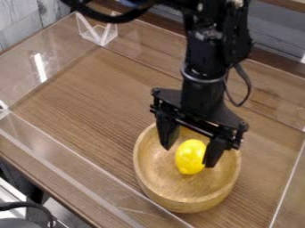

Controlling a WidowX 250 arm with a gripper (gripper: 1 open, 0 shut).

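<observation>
My black gripper (186,126) is lowered over a round tan bowl (167,192) at the lower middle, its two fingers spread wide. A yellow oval object (191,160) lies in the bowl, between and just below the fingertips; whether they touch it is unclear.
Bare wooden table (77,105) surrounds the bowl, with free room to the left. A small clear container (98,27) stands at the back left. A dark object (17,214) shows at the lower left edge.
</observation>
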